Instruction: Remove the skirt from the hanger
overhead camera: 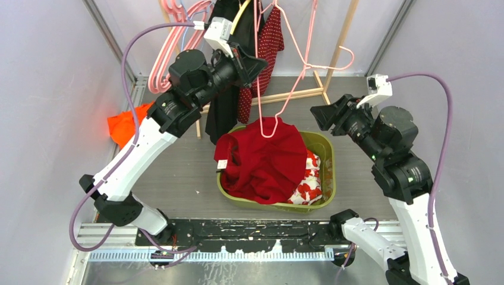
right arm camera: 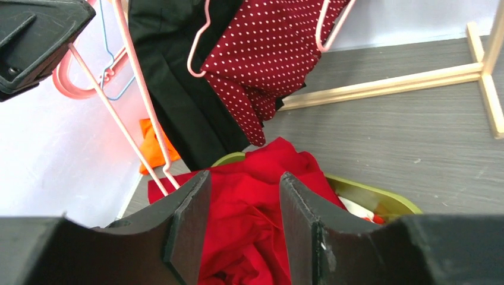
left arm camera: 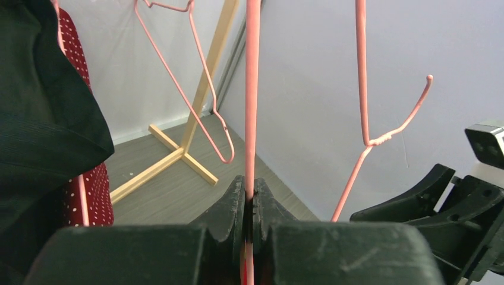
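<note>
A pink wire hanger (overhead camera: 285, 100) with no garment on it is held up by my left gripper (overhead camera: 255, 66), shut on its wire (left arm camera: 252, 107). A red garment (overhead camera: 258, 166) lies crumpled in the olive bin (overhead camera: 325, 193) below the hanger. My right gripper (overhead camera: 330, 116) is right of the hanger, apart from it; in the right wrist view its fingers (right arm camera: 187, 231) stand open over the red garment, with no object seen held.
Black and dotted garments (overhead camera: 270, 32) hang on the wooden rack (overhead camera: 342, 35) at the back, beside empty pink hangers (overhead camera: 163, 65). Orange cloth (overhead camera: 122, 124) lies at left. Walls flank both arms.
</note>
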